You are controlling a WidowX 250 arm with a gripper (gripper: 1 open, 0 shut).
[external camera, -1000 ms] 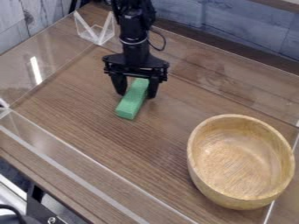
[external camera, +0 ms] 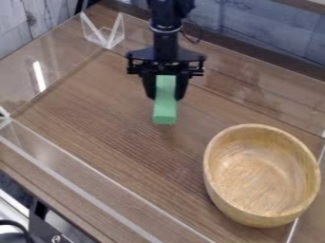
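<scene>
A black gripper at the upper middle is shut on a green block, which hangs upright below its fingers over the wooden table. Whether the block touches the table cannot be told from this view.
A large tan bowl occupies the lower right. Clear plastic or wire items stand at the top left and along the left edge. The middle and left of the table are bare.
The gripper has moved up in the view and slightly right with the green block, which now hangs more upright.
</scene>
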